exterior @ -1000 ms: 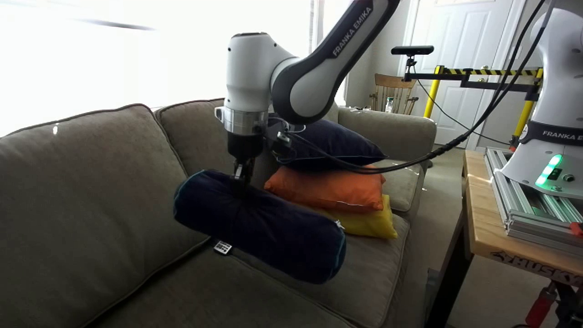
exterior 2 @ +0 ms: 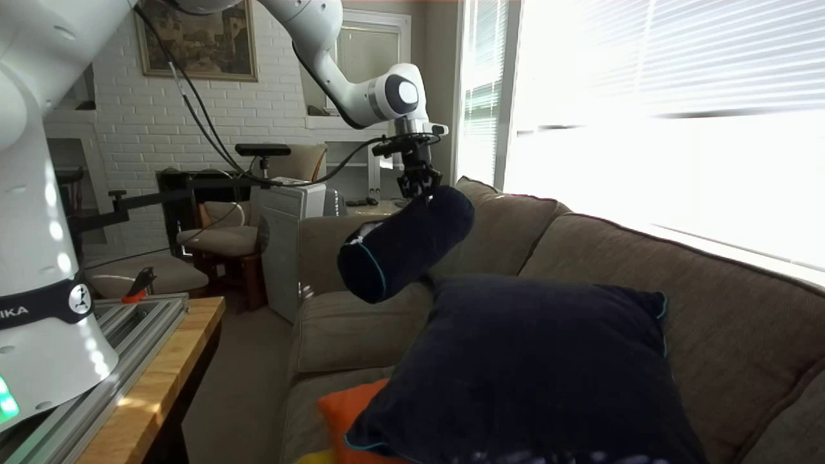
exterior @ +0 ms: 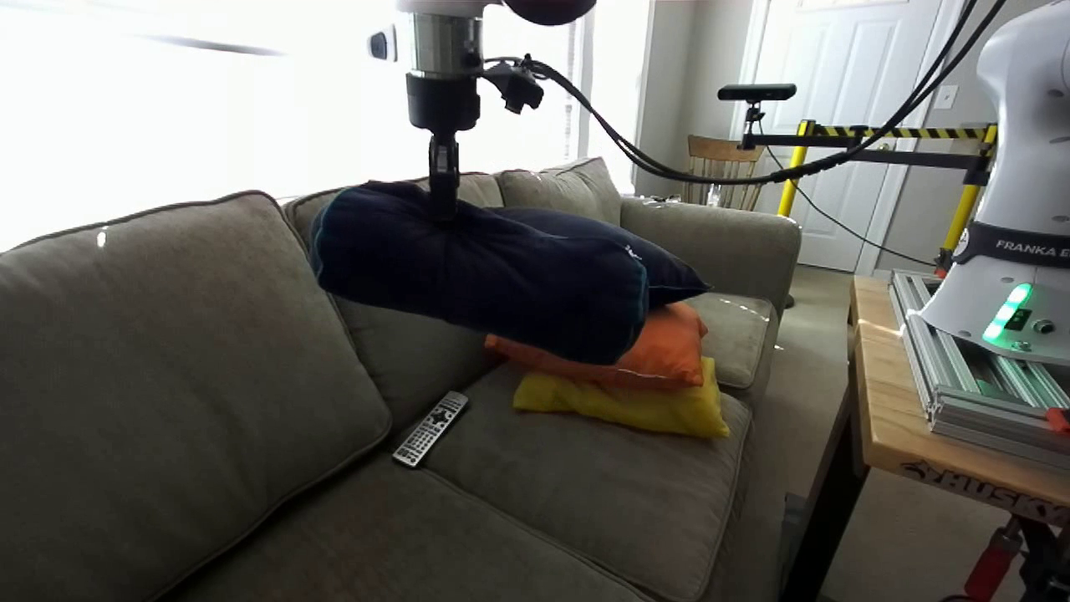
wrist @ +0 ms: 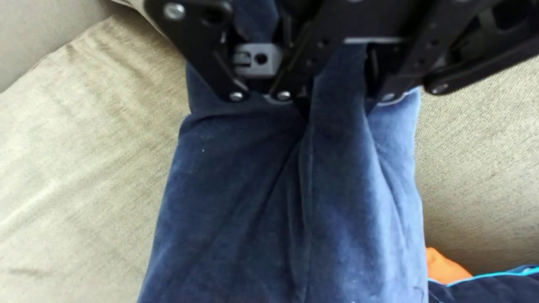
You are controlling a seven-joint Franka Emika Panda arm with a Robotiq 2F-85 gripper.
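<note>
A dark navy bolster pillow (exterior: 481, 271) with teal piping hangs in the air above the couch, tilted down at one end. My gripper (exterior: 443, 206) is shut on a pinched fold of its cloth, nearer one end than the other. In the wrist view the blue fabric (wrist: 242, 202) is creased toward the fingers, whose tips are partly buried in it. From the other side, exterior view 2 has the bolster (exterior 2: 410, 243) hanging under the gripper (exterior 2: 421, 193), clear of the seat.
A square navy pillow (exterior 2: 533, 371) lies on an orange pillow (exterior: 657, 346), with a yellow pillow (exterior: 622, 403) at the bottom. A remote (exterior: 431, 430) rests on the seat near the backrest. The near seat cushions are otherwise bare.
The bolster has risen well above the seat with my gripper still shut on it. The remote, mostly covered before, is now fully visible. The pillow stack has stayed in place.
</note>
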